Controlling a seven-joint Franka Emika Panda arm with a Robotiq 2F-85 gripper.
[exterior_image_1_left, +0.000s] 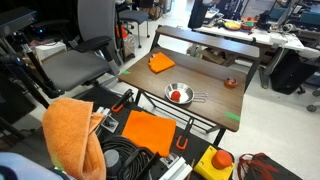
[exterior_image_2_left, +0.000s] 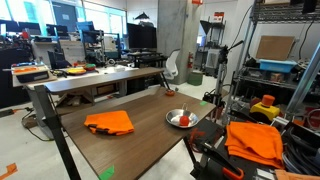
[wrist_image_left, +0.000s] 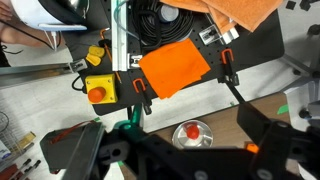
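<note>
A round metal pan (exterior_image_1_left: 178, 93) rests on the brown wooden table (exterior_image_1_left: 205, 75), with a small red object (exterior_image_1_left: 176, 94) inside it. Seen from the side, the pan (exterior_image_2_left: 182, 118) sits near one end of the tabletop. An orange cloth (exterior_image_1_left: 160, 62) lies flat on the table, well apart from the pan. In the wrist view my gripper is open, its two dark fingers spread wide, and the pan (wrist_image_left: 193, 141) shows below through the gap between them. Nothing is held. I cannot make out the gripper in either exterior view.
Beside the table a black surface carries an orange sheet (exterior_image_1_left: 149, 131), coiled black cable (exterior_image_1_left: 122, 153) and a yellow box (exterior_image_1_left: 213, 164) with a red top. A larger orange towel (exterior_image_1_left: 72, 138) hangs at left near a grey chair (exterior_image_1_left: 80, 55). Much of the tabletop is bare.
</note>
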